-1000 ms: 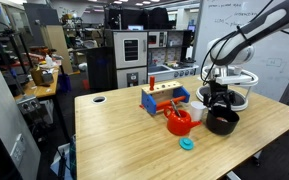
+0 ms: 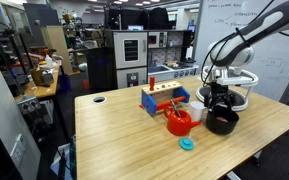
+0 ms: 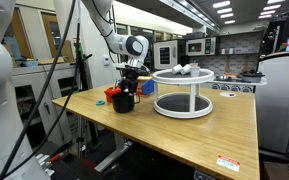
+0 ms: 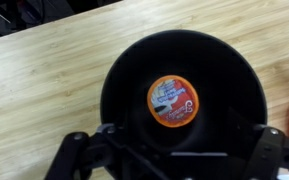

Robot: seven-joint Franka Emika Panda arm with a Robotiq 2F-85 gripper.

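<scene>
A black pot (image 4: 124,85) fills much of the wrist view. On its floor lies a round tin (image 4: 173,101) with an orange rim and a printed red, white and blue top. My gripper is over the near side of the pot, its fingers open and apart, with the tin clear of them. In the first exterior view the pot (image 2: 221,124) stands at the table's right, the gripper (image 2: 219,100) just above its mouth. From the second exterior view the pot (image 3: 124,105) hides the tin.
Left of the pot are a red pot (image 2: 179,126), a white cup (image 2: 196,112) and a blue-and-red toy rack (image 2: 164,96). A small turquoise lid (image 2: 186,144) lies nearer the front. Much of the wooden table (image 2: 114,135) on the left is bare.
</scene>
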